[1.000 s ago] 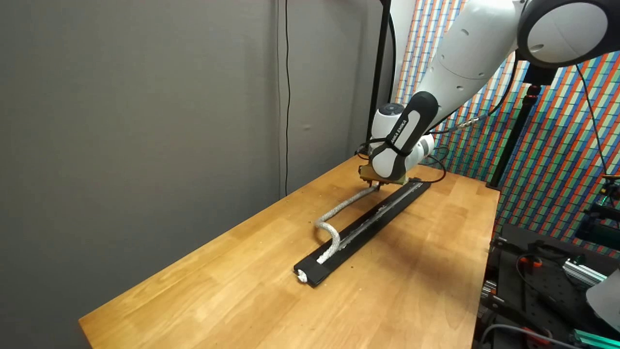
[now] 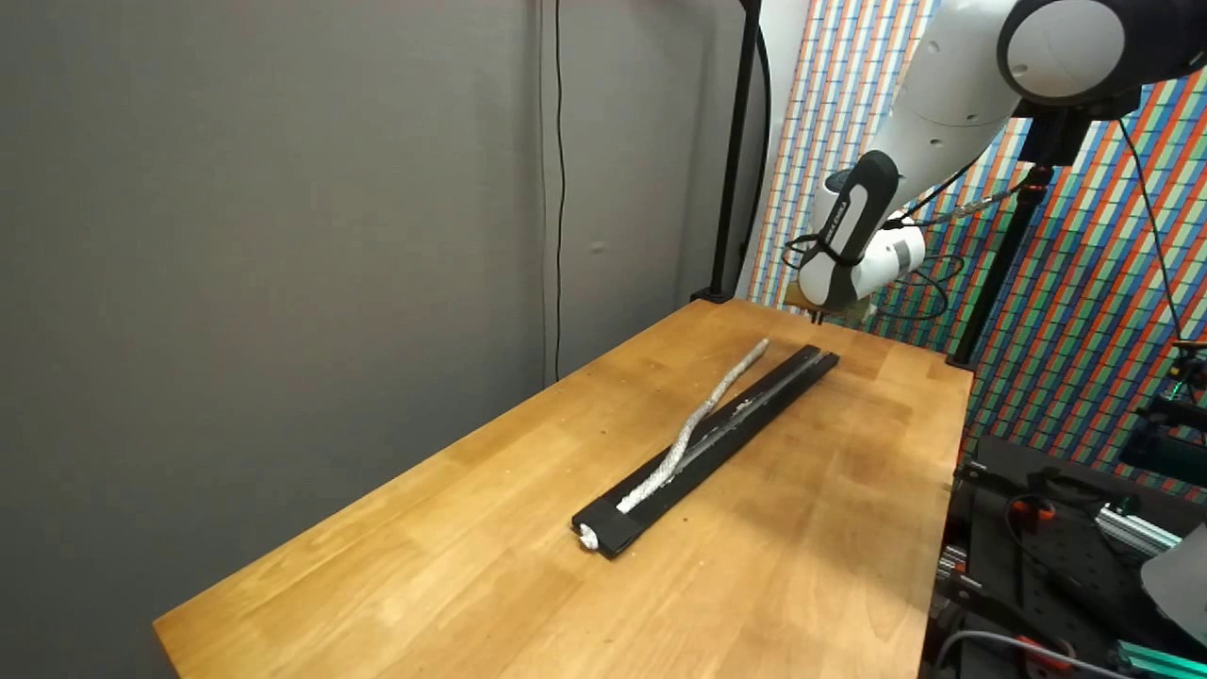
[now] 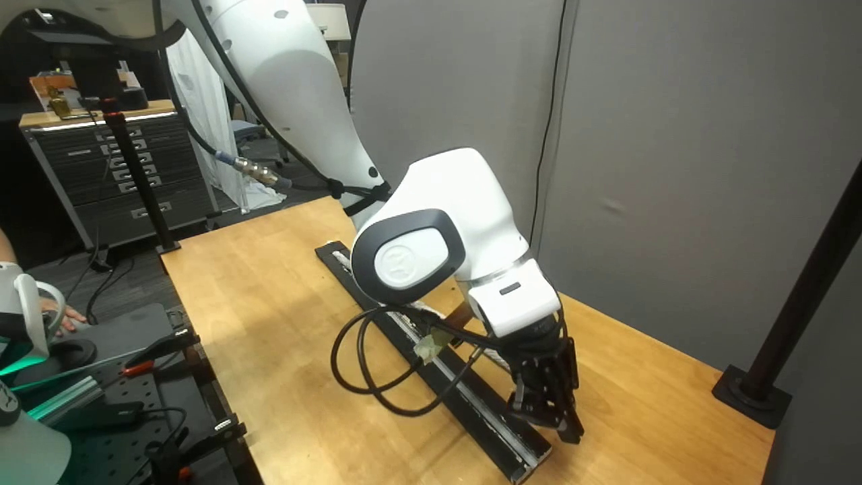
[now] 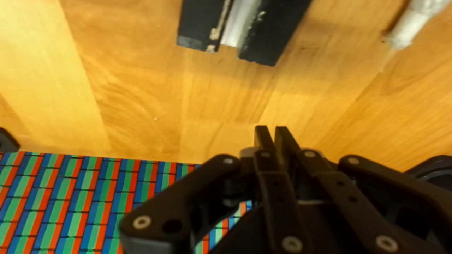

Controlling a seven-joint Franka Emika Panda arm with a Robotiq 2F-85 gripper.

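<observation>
A grey-white braided rope has its near end tucked into the end of a long black grooved channel. From there it rises out of the groove, and its far stretch extends beside the channel on the wall side. In the wrist view the rope's pale free end is at the top right, well apart from my gripper. The fingers are almost together, with only a narrow gap and nothing visible between the tips. My gripper is beyond the channel's far end, over the table; its height is hard to judge.
The wooden table is otherwise bare, with wide free room along the channel. Black posts stand at its far corners, and a grey wall panel borders one side. Black cables loop around my wrist.
My arm has moved away past the channel's far end. The rope's far end, earlier at my gripper, is now free of it, and the rope's sharp bend has straightened toward the channel.
</observation>
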